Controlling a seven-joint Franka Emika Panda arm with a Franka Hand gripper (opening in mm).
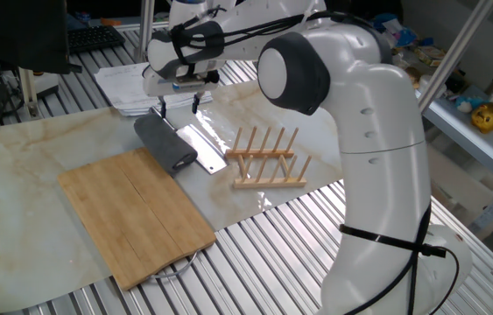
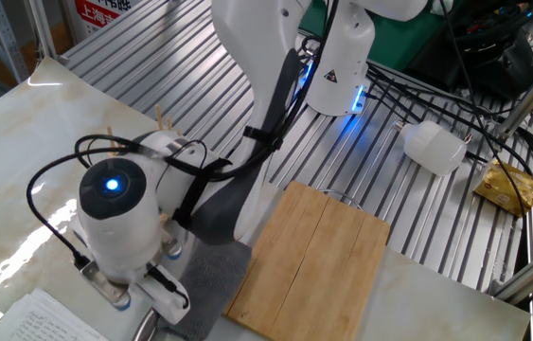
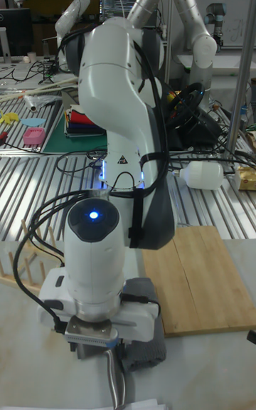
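In the first exterior view my gripper [image 1: 180, 106] points down with its two fingers spread, and nothing shows held between them. Close by lies a cleaver with a broad metal blade [image 1: 204, 150]. Its metal handle [image 3: 116, 378] sticks out from under the gripper in the third exterior view. A folded dark grey cloth [image 1: 165, 143] lies along the blade, partly over the wooden board's corner. Whether the fingertips are level with the handle or above it is unclear. The gripper's housing hides most of the blade in the second and third views.
A wooden cutting board [image 1: 137, 214] lies beside the cloth. The wooden peg rack [image 1: 268, 166] stands empty, right of the blade. Sheets of paper [image 1: 130, 87] lie behind the gripper. Bare marbled table surface [image 1: 18, 201] extends left of the board.
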